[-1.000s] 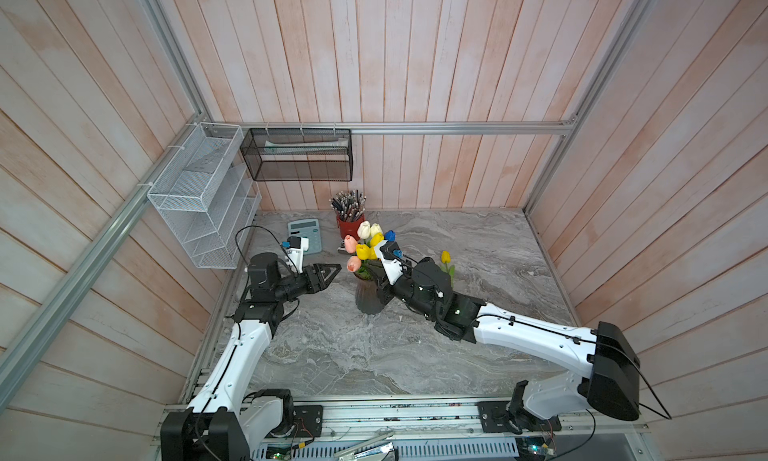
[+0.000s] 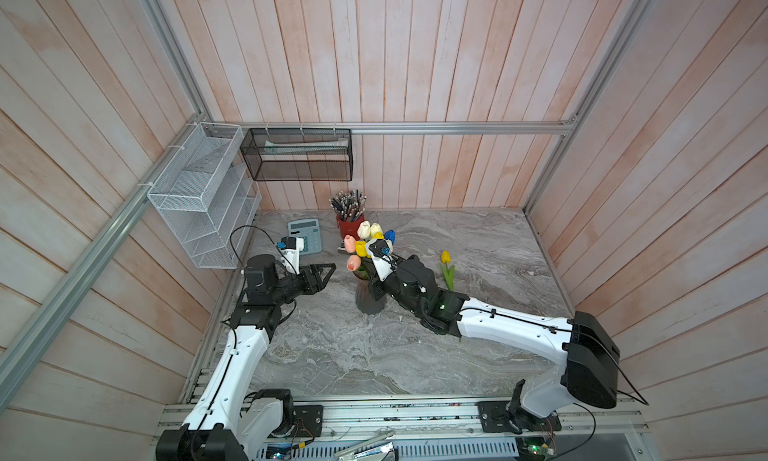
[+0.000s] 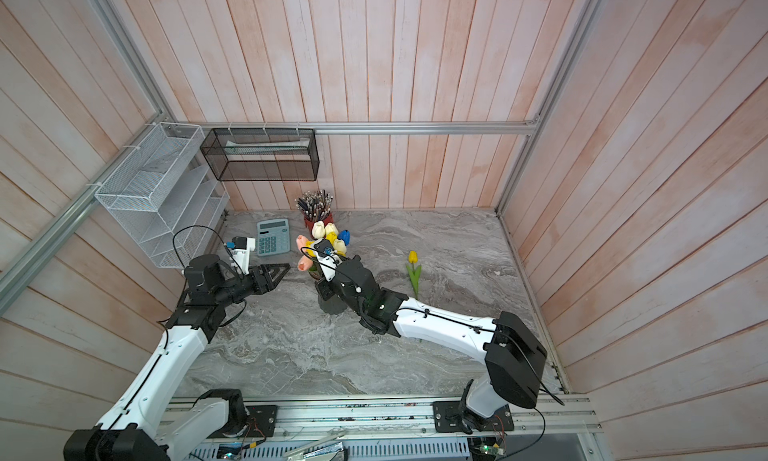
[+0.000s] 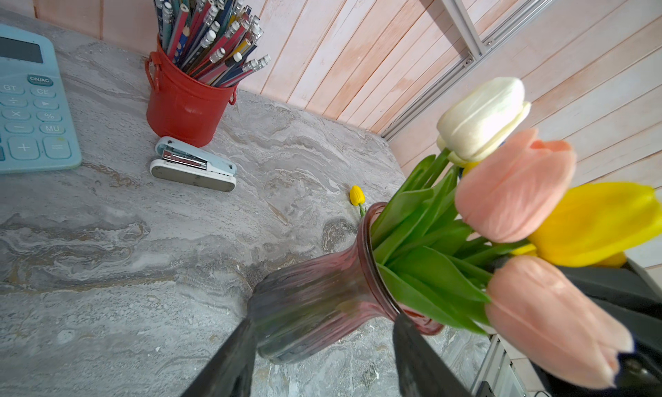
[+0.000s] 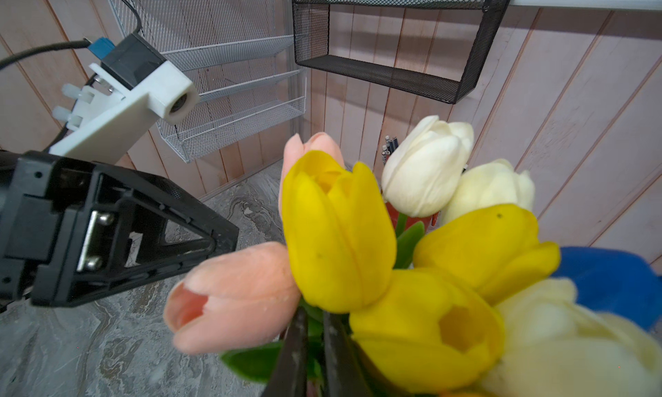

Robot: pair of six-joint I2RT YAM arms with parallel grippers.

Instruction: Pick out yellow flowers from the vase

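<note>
A glass vase (image 4: 303,314) holds pink, white, yellow and blue tulips. In the right wrist view several yellow heads (image 5: 338,238) crowd before my right gripper, whose narrow-set fingers are among the stems below them; whether anything is between them is unclear. In the top views my right gripper covers part of the bouquet. My left gripper (image 2: 324,274) stands open left of the vase, apart from it, with nothing between its fingers. One yellow tulip (image 2: 445,267) lies on the table to the right.
Behind stand a red pencil cup (image 4: 186,100), a stapler (image 4: 193,166) and a calculator (image 2: 305,235). Wire shelves (image 2: 200,205) hang at left, a black mesh basket (image 2: 296,173) at the back wall. The right half of the table is mostly clear.
My right arm has shifted left, its gripper deeper into the bouquet. My left arm has drawn slightly to the left, away from the vase.
</note>
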